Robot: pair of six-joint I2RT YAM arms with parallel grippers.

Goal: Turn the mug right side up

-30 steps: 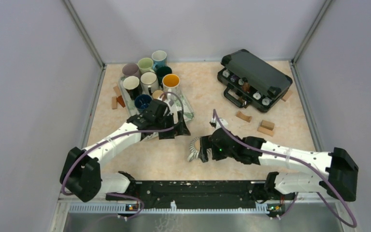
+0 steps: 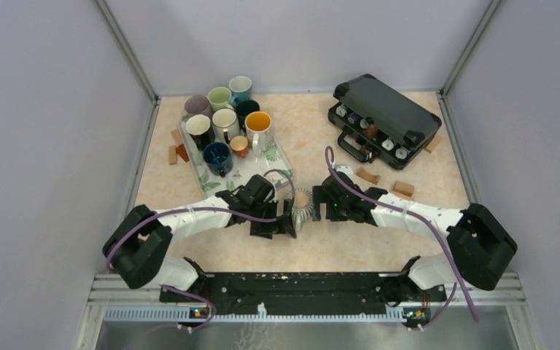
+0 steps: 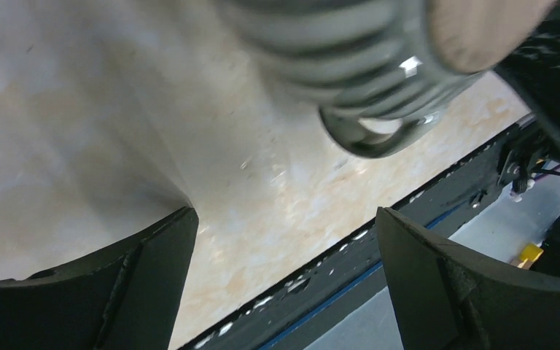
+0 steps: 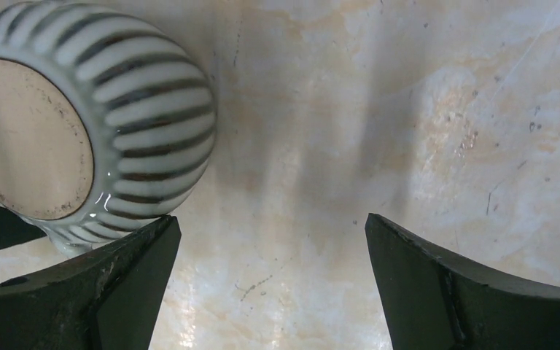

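A ribbed grey-white mug (image 2: 302, 197) lies upside down on the table, its tan base ring up, handle toward the front edge. My left gripper (image 2: 284, 219) is open just left of it; the left wrist view shows the mug's ribs (image 3: 321, 44) and handle (image 3: 368, 146) above the empty space between the fingers. My right gripper (image 2: 319, 207) is open at the mug's right side; in the right wrist view the mug's base (image 4: 25, 138) fills the upper left, with bare table between the fingertips.
A tray (image 2: 208, 182) crowded with several mugs stands at back left. A black case (image 2: 383, 109) sits at back right, with wooden blocks (image 2: 403, 188) nearby. The table's front edge is close below both grippers.
The left gripper has come down toward the front and right, beside the mug. The right gripper has shifted up and slightly right, and the mug has moved slightly toward the back.
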